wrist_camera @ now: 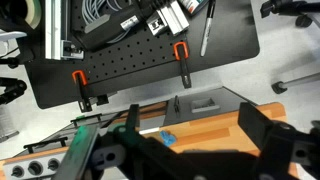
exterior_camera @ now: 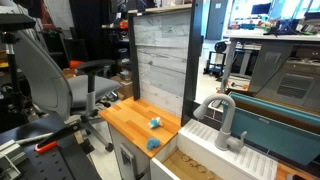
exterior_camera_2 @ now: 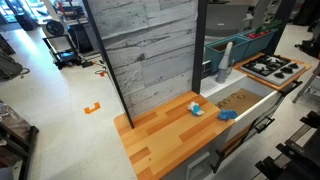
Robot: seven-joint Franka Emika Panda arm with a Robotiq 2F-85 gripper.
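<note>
Two small blue items lie on the wooden counter: a light-blue and white one [exterior_camera: 155, 123] towards the back, and a darker blue one [exterior_camera: 153, 143] by the counter's front edge. Both also show in exterior view 2, the pale item [exterior_camera_2: 195, 109] and the darker item [exterior_camera_2: 227, 114]. Low in the wrist view, my gripper has its dark fingers spread wide apart, with nothing seen between them. A bit of blue [wrist_camera: 168, 136] shows on the counter beyond the left finger. I cannot pick out the gripper clearly in the exterior views.
A pulled-out drawer [exterior_camera: 190, 171] with a few small things inside stands beside the counter [exterior_camera: 132, 112]. Behind it are a grey faucet [exterior_camera: 227, 122] and sink, and a stove [exterior_camera_2: 272, 68] stands farther along. The black mounting board [wrist_camera: 140, 75] carries clamps, cables and tools.
</note>
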